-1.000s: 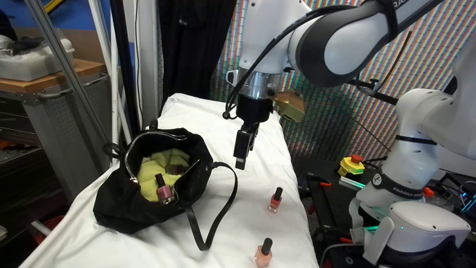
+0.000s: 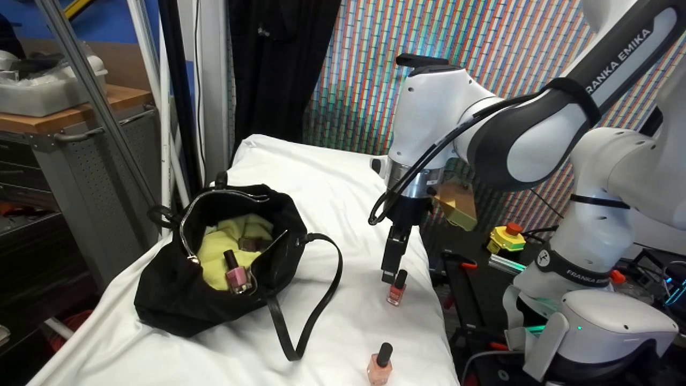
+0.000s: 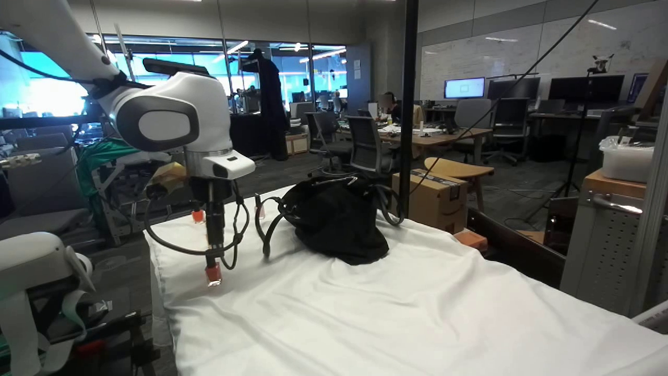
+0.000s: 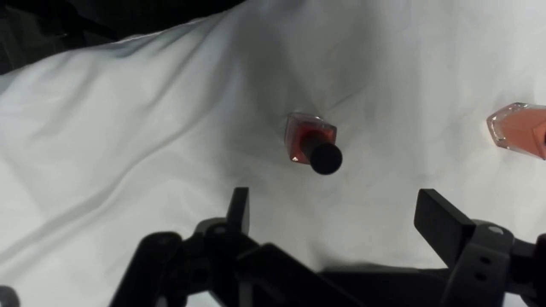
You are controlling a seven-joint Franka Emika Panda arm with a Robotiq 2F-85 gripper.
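Note:
A red nail polish bottle with a black cap (image 2: 396,293) stands upright on the white cloth. Just behind and above it in exterior view 1 is my gripper (image 2: 389,275). The wrist view shows the gripper open, its fingers wide apart, with the red bottle (image 4: 312,138) beyond the gap between them and nothing held. A peach polish bottle (image 2: 379,368) stands nearer the front edge, and part of it enters the wrist view at right. Inside the open black bag (image 2: 186,296), a pink polish bottle (image 2: 238,277) rests on yellow-green cloth (image 2: 218,247).
The bag's strap (image 2: 315,321) loops over the white cloth (image 2: 350,289) between the bag and the bottles. A dark object (image 2: 252,244) also lies in the bag. Cloth behind the gripper is clear; the table edge runs close to the bottles' right.
My gripper has come down and to the right in exterior view 1, from above bare cloth to close by the red bottle. The bottles and bag stay where they were.

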